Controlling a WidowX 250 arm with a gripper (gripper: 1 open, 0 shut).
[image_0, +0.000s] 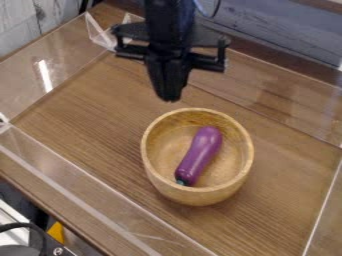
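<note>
A tan bowl sits on the wooden floor of the work area in the lower middle of the camera view. Inside it lies a purple eggplant with a green stem end at the bottom. My black gripper hangs above and behind the bowl, apart from it and from the eggplant. Its fingertips point down and are blurred; I see nothing held between them. The detail of how far they are closed is hard to make out, but it looks shut.
The bare wooden surface is clear to the left and right of the bowl. Walls edge the area at the back and sides. Some black cabling lies at the bottom left.
</note>
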